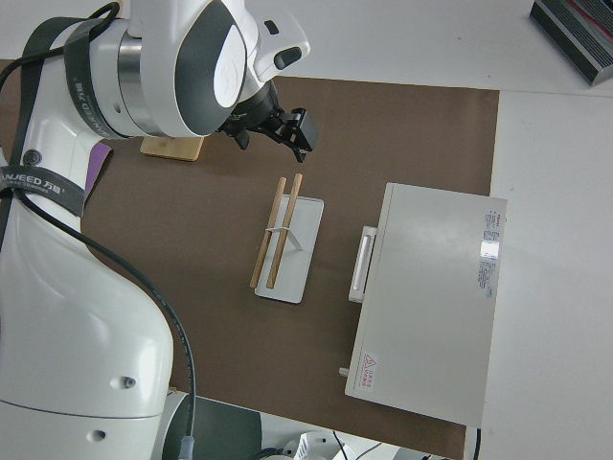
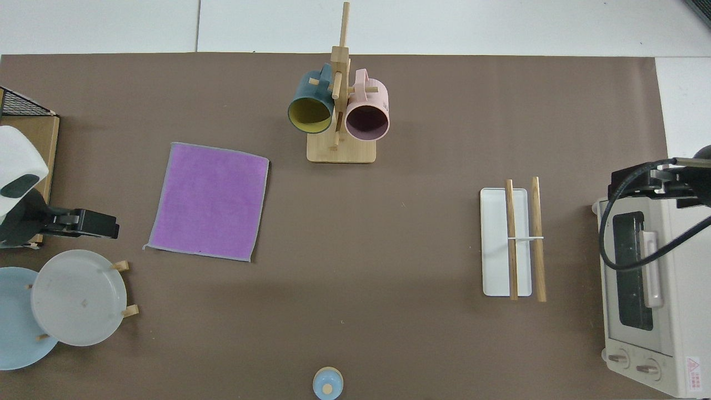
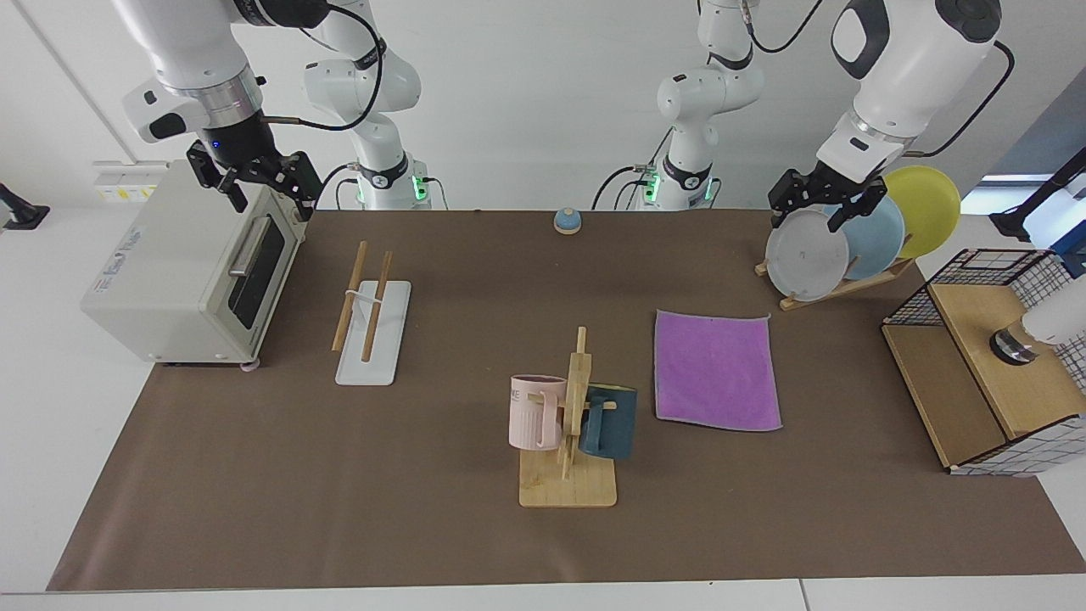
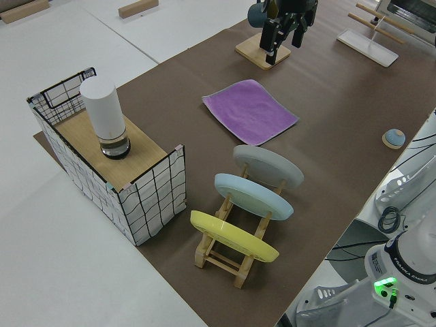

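A wooden mug tree (image 2: 341, 150) stands at the back centre holding a teal mug (image 2: 310, 106) and a pink mug (image 2: 367, 113). A purple cloth (image 2: 207, 200) lies left of centre. White, blue and yellow plates (image 3: 805, 255) stand in a wooden rack. A white stand with two wooden rods (image 2: 494, 243) lies on the right. My left gripper (image 2: 100, 223) is above the left side, near the plates and shelf. My right gripper (image 3: 254, 188) hangs over the white oven. Both are raised and open.
The white oven (image 3: 153, 285) sits at the right edge. A wire-sided wooden shelf (image 3: 947, 397) with a white cylinder (image 4: 103, 112) is at the left. A small blue-topped object (image 2: 328, 383) lies at the front edge. The middle of the brown mat is clear.
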